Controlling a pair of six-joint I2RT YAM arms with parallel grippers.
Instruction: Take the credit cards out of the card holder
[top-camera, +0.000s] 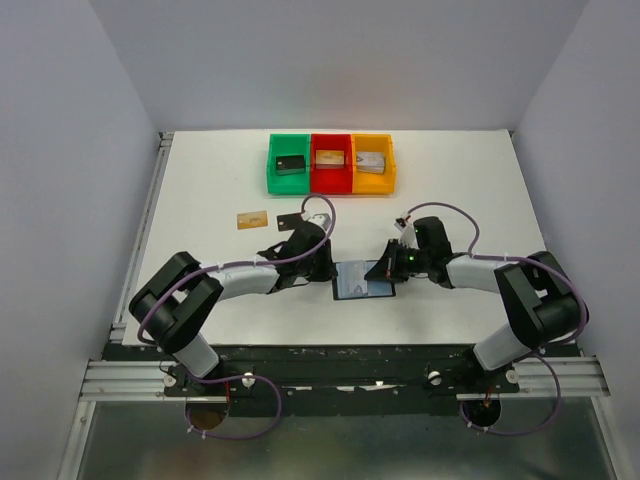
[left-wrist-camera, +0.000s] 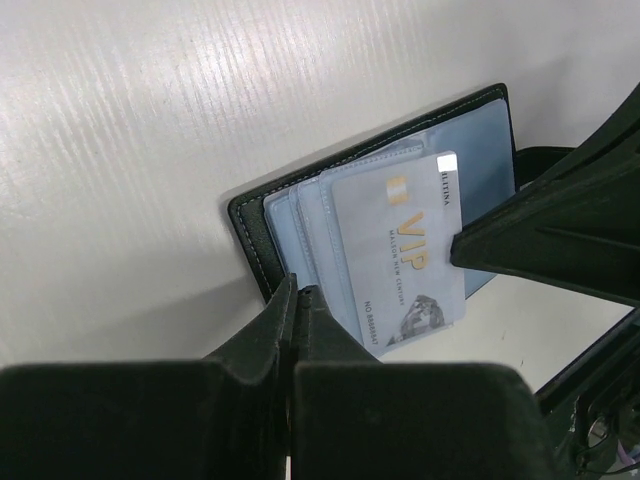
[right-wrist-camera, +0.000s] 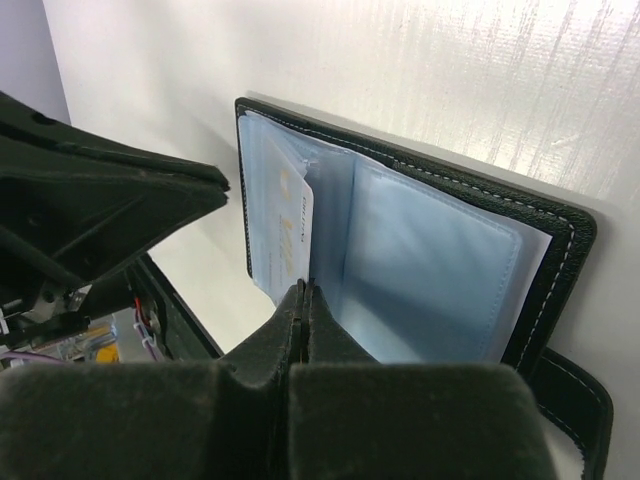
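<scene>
The open card holder (top-camera: 352, 293), dark with clear pale sleeves, lies on the table between my two grippers. A silver-white VIP card (left-wrist-camera: 400, 250) rests over its sleeves in the left wrist view. From the right wrist side, that card (right-wrist-camera: 295, 215) is tilted up out of the sleeve, its edge raised. My right gripper is shut, its tips at the card's lower corner, with nothing clearly between them. My left gripper is shut at the holder's near edge, nothing showing between its fingers.
Green (top-camera: 287, 185), red (top-camera: 331, 187) and yellow (top-camera: 374, 188) compartments stand at the back, each with something inside. A gold card (top-camera: 252, 219) and a dark card (top-camera: 289, 222) lie left of centre. The table's right side is clear.
</scene>
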